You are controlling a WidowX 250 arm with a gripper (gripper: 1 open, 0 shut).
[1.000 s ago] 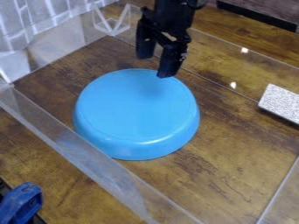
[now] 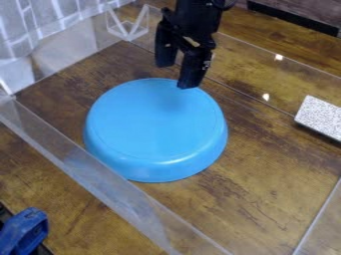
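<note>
The black gripper [image 2: 184,62] hangs at the top centre, just above the back rim of a large blue round dish [image 2: 155,131], which looks turned bottom-up on the wooden surface. Whether the fingers are open or shut, or hold anything, is hard to tell in the dark shapes.
A white textured block [image 2: 320,117] lies at the right edge. A blue object [image 2: 19,235] sits at the lower left. Clear low walls border the wooden surface [image 2: 233,204], whose front right and left parts are bare. White material fills the top left corner.
The gripper has shifted very slightly; the dish and other things have stayed where they were.
</note>
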